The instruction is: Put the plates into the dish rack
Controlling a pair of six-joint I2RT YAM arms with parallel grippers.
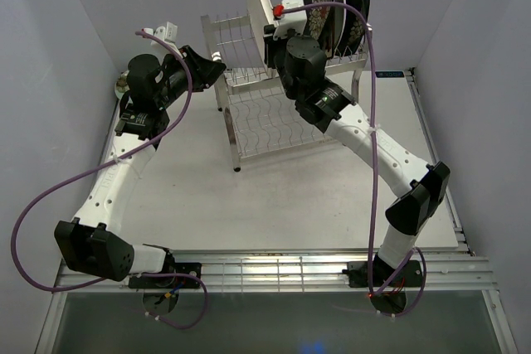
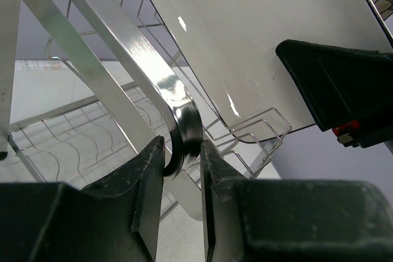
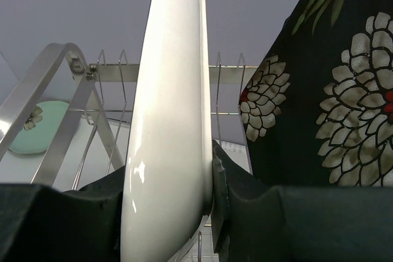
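Observation:
The two-tier dish rack (image 1: 236, 143) stands at the back. My left gripper is shut on the steel frame of the rack at its upper left. A white plate (image 1: 255, 6) stands on edge in the top tier; in the right wrist view its edge (image 3: 163, 115) is between the fingers of my right gripper. Whether these fingers press on it cannot be told. Dark flowered plates (image 3: 350, 108) stand to its right in the rack, with a white plate among them.
A mint plate (image 3: 43, 136) lies at the back left behind the rack. The lower tier and the front of the white table (image 1: 282, 213) are clear. Grey walls surround the table.

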